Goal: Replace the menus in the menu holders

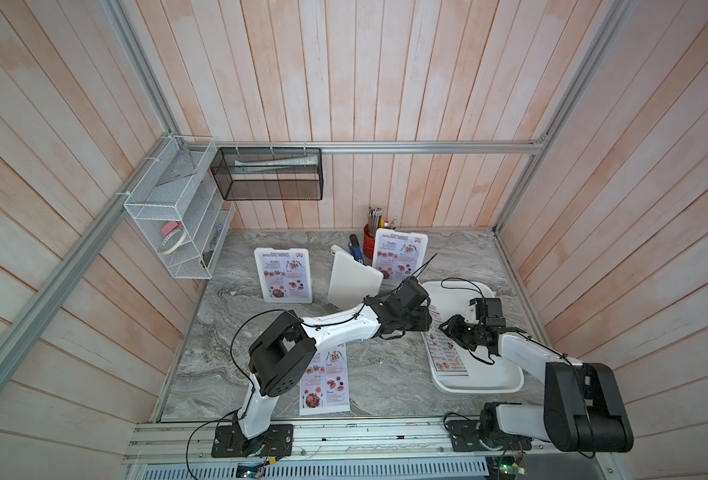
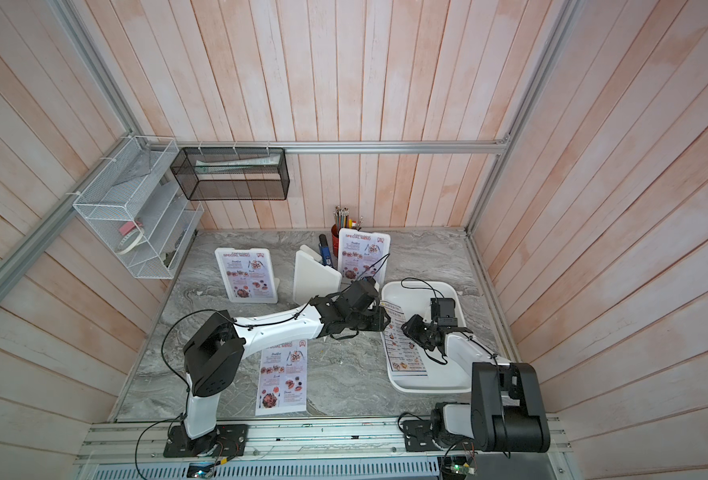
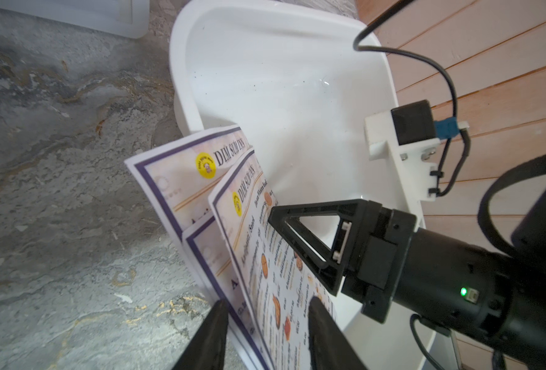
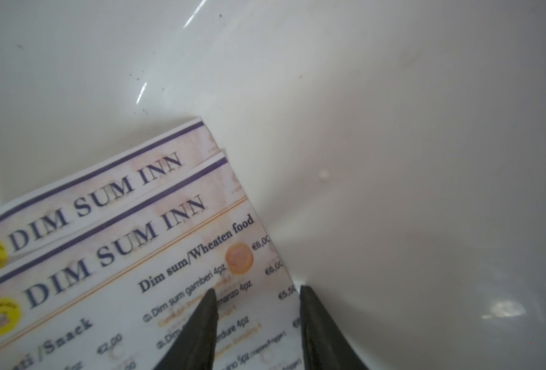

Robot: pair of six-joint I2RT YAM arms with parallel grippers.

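Dim Sum Inn menus (image 3: 254,246) lie stacked in the white tray (image 3: 285,86), their left edges lifted over its rim. My left gripper is over that left edge, fingers part open either side of the front sheet's edge. My right gripper is down on the menus' right edge in the tray; whether it grips paper is unclear. Two white holders (image 1: 283,275) stand upright showing Special Menu sheets; a third white holder (image 1: 354,280) between them shows a blank face. A loose menu (image 2: 282,376) lies on the front left counter.
A red pen cup (image 2: 335,240) and a dark blue object (image 1: 355,247) stand behind the holders. Wire baskets (image 1: 266,172) hang at the back and left. Counter is clear at the far left.
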